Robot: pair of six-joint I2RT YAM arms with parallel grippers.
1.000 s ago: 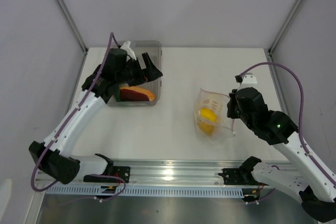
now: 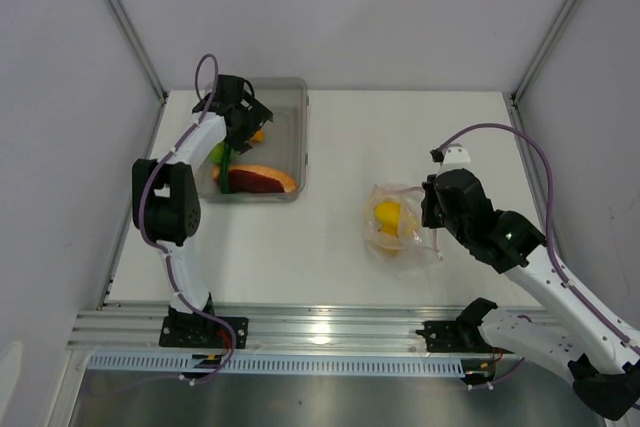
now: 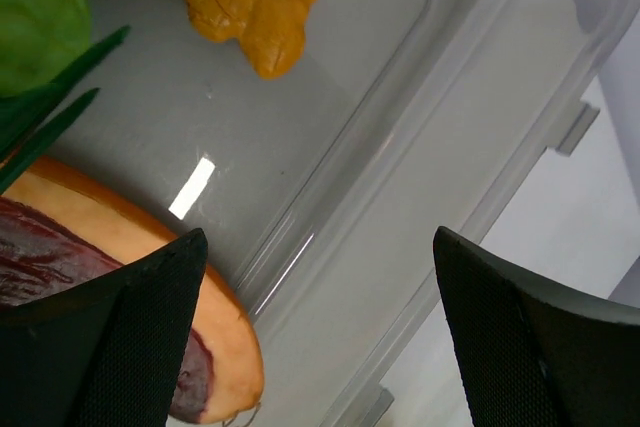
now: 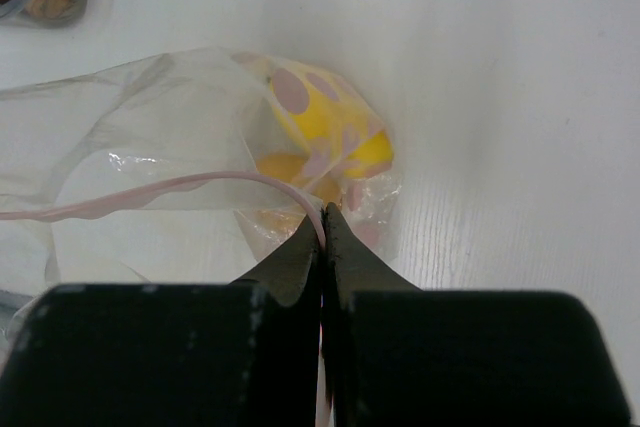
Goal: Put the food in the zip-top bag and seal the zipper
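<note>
A clear zip bag (image 2: 400,227) with yellow food inside lies at the right of the table; its pink zipper edge (image 4: 180,182) runs into my right gripper, which is shut on it. My left gripper stands open over the grey container (image 2: 300,137). Inside lie a bread piece with a dark red filling (image 3: 90,297), orange pieces (image 3: 255,7), a green round piece (image 3: 30,27) and dark green leaves (image 3: 45,132).
The middle of the white table (image 2: 330,247) between container and bag is clear. Grey walls bound the work area on the sides and back.
My left gripper has drawn back to the left and sits over the container. My right gripper has moved slightly left, and the bag has shifted a little with it.
</note>
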